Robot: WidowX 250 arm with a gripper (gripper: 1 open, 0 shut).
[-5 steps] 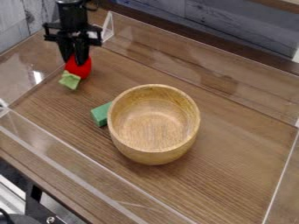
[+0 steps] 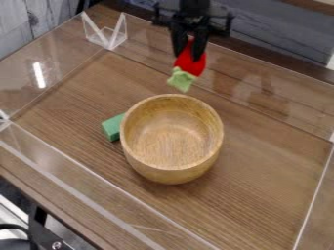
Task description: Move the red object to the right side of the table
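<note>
The red object point(image 2: 193, 64), with a light green part point(image 2: 182, 80) at its lower end, hangs from my gripper point(image 2: 190, 54) near the top middle of the camera view. The dark fingers are shut on its upper part and hide some of it. It appears to be above the wooden table point(image 2: 268, 166), behind the bowl; its exact height cannot be told.
A round wooden bowl point(image 2: 216, 146), empty, stands at the middle of the table. A green block point(image 2: 113, 128) lies against its left side. At the back left is a clear plastic corner piece. The right side of the table is bare.
From the left part of the table, my gripper has carried the red object to the right, toward the back middle. The bowl and green block have stayed put.
</note>
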